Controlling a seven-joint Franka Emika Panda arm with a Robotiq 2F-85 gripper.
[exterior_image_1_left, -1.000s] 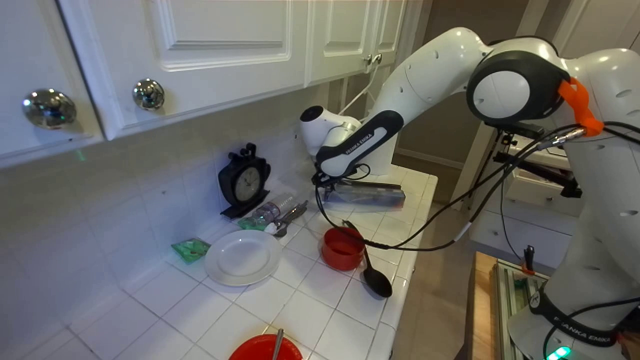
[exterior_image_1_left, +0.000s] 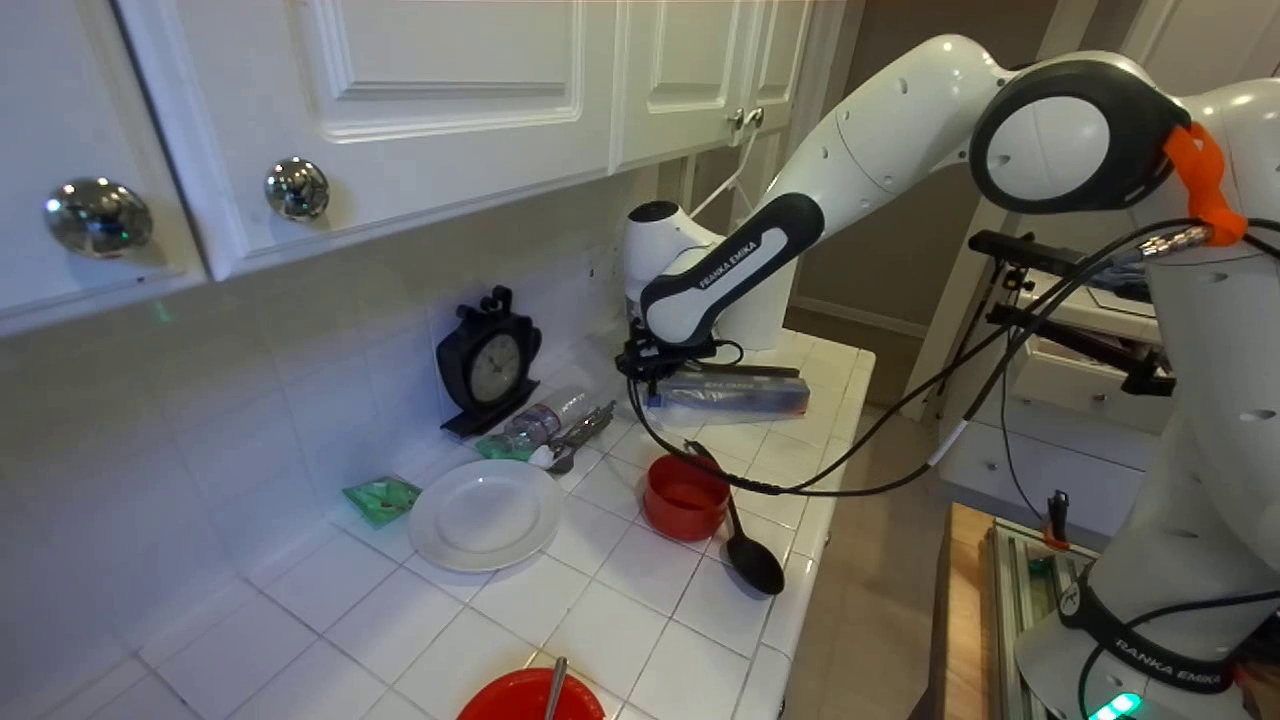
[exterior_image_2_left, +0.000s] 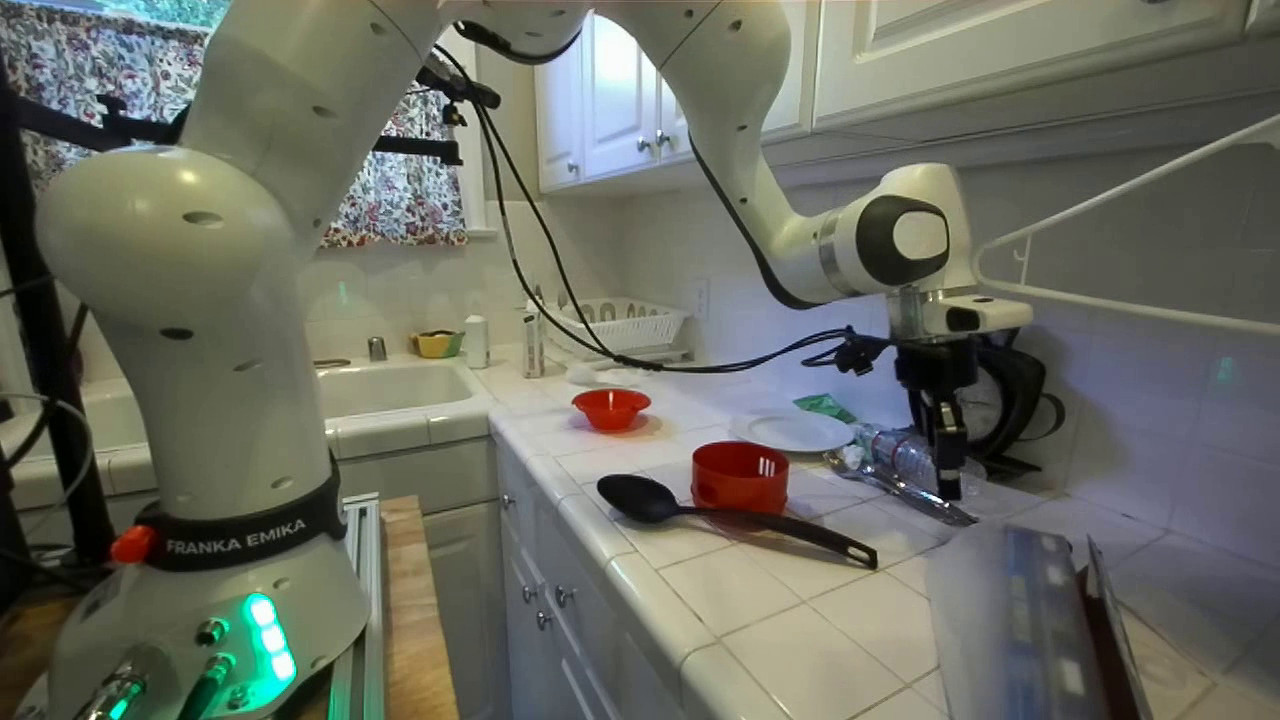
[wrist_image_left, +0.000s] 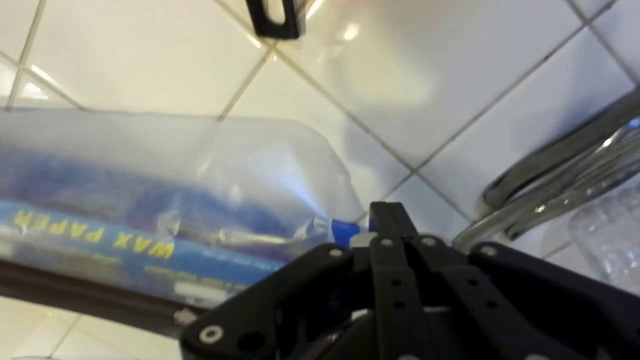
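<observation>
In the wrist view my gripper is shut, with nothing visible between its fingers. Just outside the fingertips, on their left, lies the end of a blue wax paper box (wrist_image_left: 210, 258) in a clear plastic wrapper (wrist_image_left: 288, 162). A small blue piece (wrist_image_left: 345, 231) shows at that end, close beside the fingers. Exterior view 1 has the wrapped box (exterior_image_1_left: 744, 394) lying on the counter at the far end. From exterior view 2, my gripper (exterior_image_2_left: 949, 492) points down above the counter, beyond the box (exterior_image_2_left: 1032, 612).
Metal utensils (wrist_image_left: 558, 174) and a clear bottle (wrist_image_left: 618, 234) lie to the gripper's left. A red cup (exterior_image_1_left: 686, 496), a black spoon (exterior_image_1_left: 753, 562), a white plate (exterior_image_1_left: 486, 516) and a black clock (exterior_image_1_left: 489, 360) share the counter. Bare tiles (exterior_image_1_left: 588, 612) lie toward the front.
The gripper stays shut.
</observation>
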